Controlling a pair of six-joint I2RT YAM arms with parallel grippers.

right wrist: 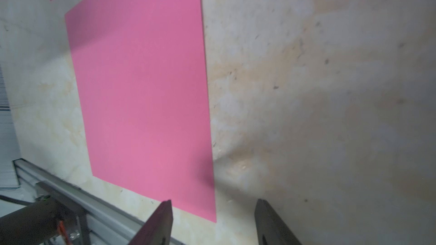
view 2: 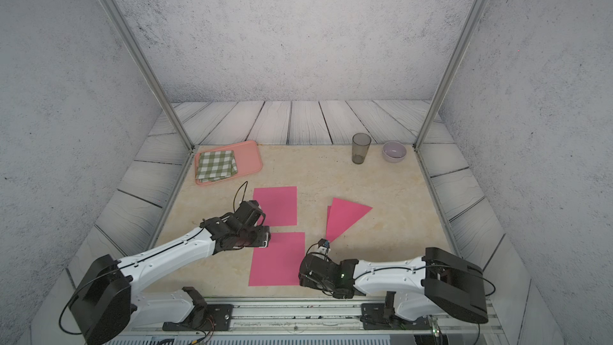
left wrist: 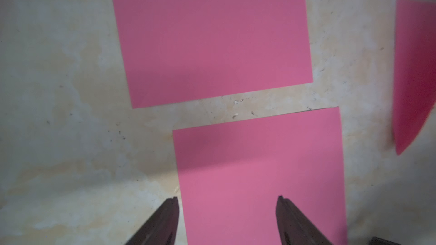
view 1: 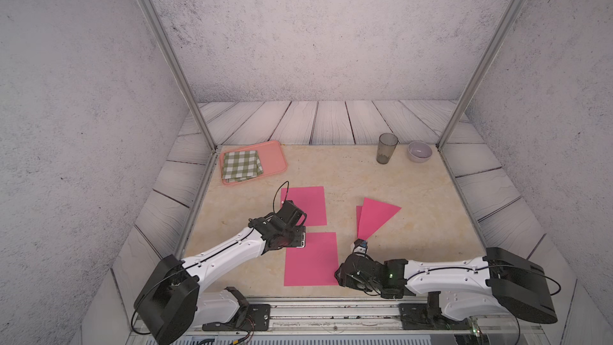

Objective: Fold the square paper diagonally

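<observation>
A flat pink square paper (view 1: 313,265) lies unfolded near the table's front edge. Directly behind it, apart by a narrow strip of table, is a second flat pink square (view 2: 277,207). On the right a folded pink paper (view 1: 378,217) has a raised, slanting flap. Over the front square's left side hovers my left gripper, its fingers apart with only flat paper in view below. My right gripper is above the front square's near right corner; its fingers are apart, the corner showing in the gap, nothing gripped.
A pink tray (view 1: 274,156) with a checkered cloth (view 1: 241,164) sits at the back left. At the back right stand a grey glass (view 1: 386,148) and a small bowl (view 1: 419,151). The table's middle back and far right are clear.
</observation>
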